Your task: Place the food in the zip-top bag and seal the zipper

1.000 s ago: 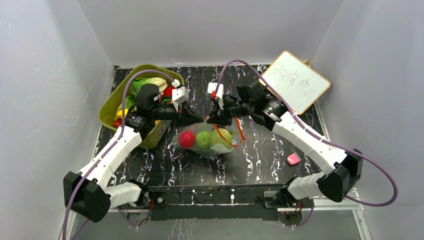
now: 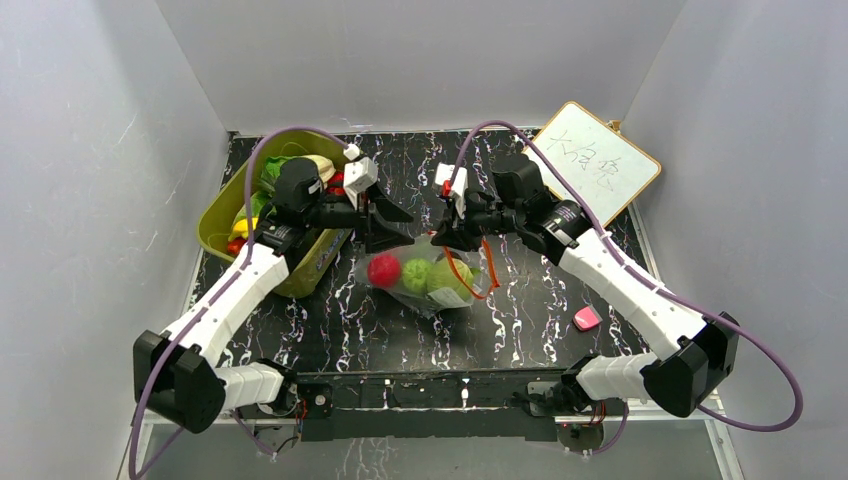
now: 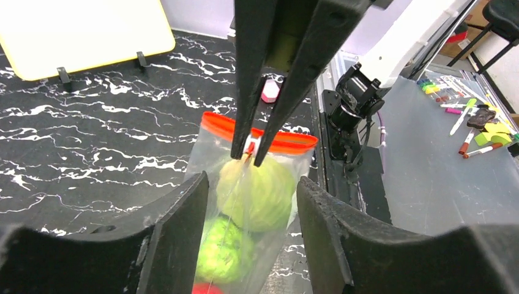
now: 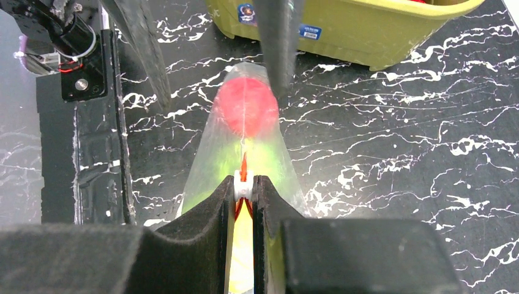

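Observation:
The clear zip bag (image 2: 427, 299) hangs with a red food item (image 2: 383, 270), a green one (image 2: 415, 275) and a larger pale green one (image 2: 449, 281) inside. Its orange zipper strip (image 2: 494, 275) bows out into a loop towards the right. My right gripper is shut on the white zipper slider (image 4: 246, 191), with orange strip running out on both sides of it. Facing it from the left, my left gripper (image 2: 408, 228) stands open. Nothing sits between its fingers; in the left wrist view the bag shows beyond them.
A green basket (image 2: 215, 212) of assorted food stands behind the left arm. At the back right leans a whiteboard (image 2: 592, 160), and a pink eraser (image 2: 587, 318) lies front right. The marbled table (image 2: 530, 330) is bare around the bag.
My left gripper has opened, its fingers parting near the bag's edge. The right gripper has shifted right with the bag.

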